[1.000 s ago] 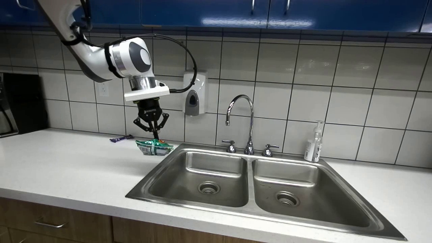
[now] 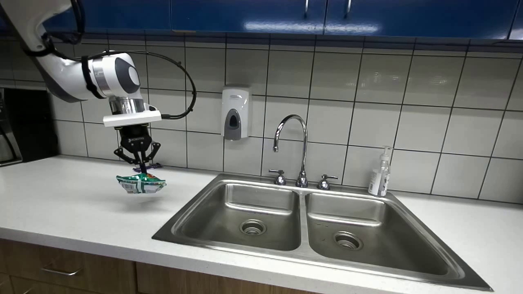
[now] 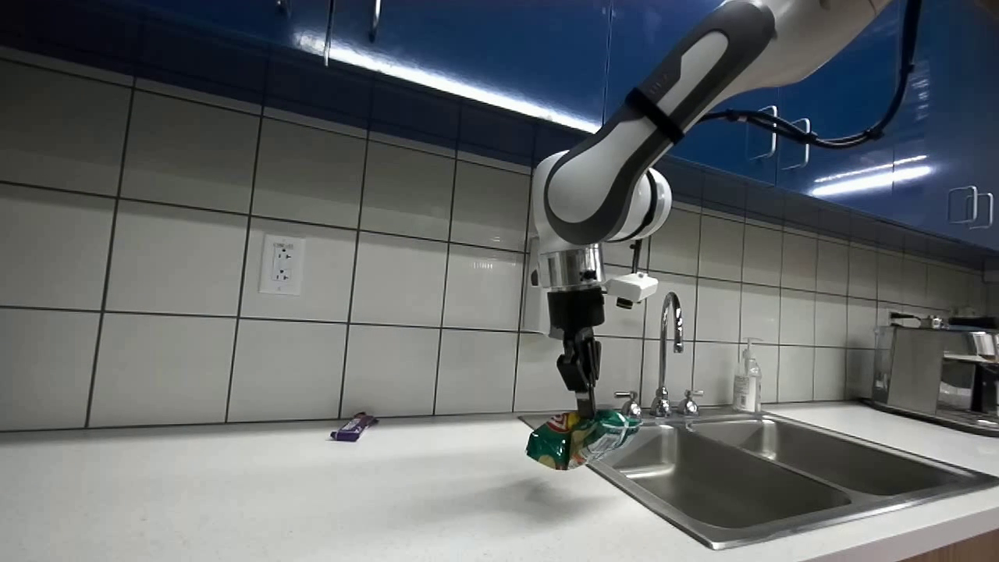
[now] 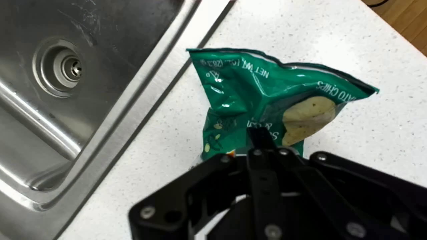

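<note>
A crumpled green chip bag [image 2: 140,184] hangs just above the white counter, left of the sink, its shadow on the surface below. My gripper [image 2: 143,170] points straight down and is shut on the bag, pinching a thin fold of the foil. Printed lettering and a pictured chip show on the bag [image 4: 240,88] in the wrist view, where the closed fingers [image 4: 260,138] pinch it. From the other side, the bag [image 3: 581,439] tilts in the gripper [image 3: 586,412], near the sink's corner.
A double steel sink [image 2: 302,215] with a tall faucet [image 2: 302,152] lies to the right. A small purple wrapper [image 3: 353,427] rests by the wall. A soap bottle [image 2: 380,174] stands behind the right basin. Left of the sink, most of the counter [image 2: 63,196] is free.
My gripper has carried the green bag leftward, away from the sink, along the counter. In exterior view 1 the bag and gripper now partly cover the purple wrapper.
</note>
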